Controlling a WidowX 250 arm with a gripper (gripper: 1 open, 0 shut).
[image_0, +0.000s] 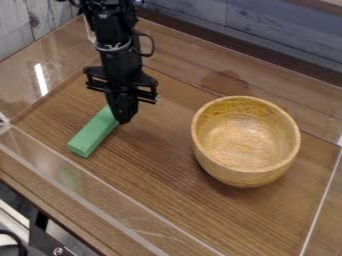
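A black arm reaches down from the top left to my gripper (122, 106), which is low over the far end of a green block (94, 134) lying on the wooden table. The fingertips are dark and partly overlap the block's upper end, so whether they touch it or hold anything cannot be told.
A large round yellow bowl (243, 140) stands to the right of the gripper and block. The wooden table (174, 210) is bare in front and behind. A wall runs along the back, and a dark cable or part shows at the lower left corner.
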